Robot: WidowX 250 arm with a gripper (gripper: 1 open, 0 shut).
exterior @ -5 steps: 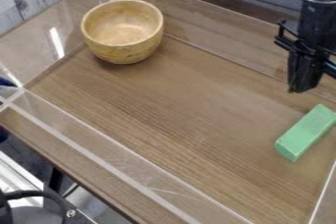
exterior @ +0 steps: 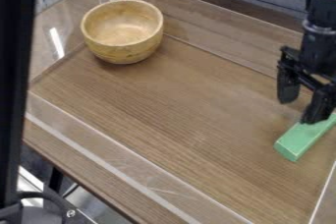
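The black gripper (exterior: 300, 92) reaches down from the upper right and stands open just above a green rectangular block (exterior: 300, 141) that lies at the table's right side. Its lower part covers the upper end of the block; whether it touches the block cannot be told.
A large tan bowl (exterior: 121, 27) sits at the upper left of the wooden table (exterior: 157, 140), with a small pale object behind it. The middle of the table is clear. Dark equipment stands beyond the left edge and at the bottom left.
The gripper has come down from the back right toward the viewer and now hangs over the green block, which lies in the same place.
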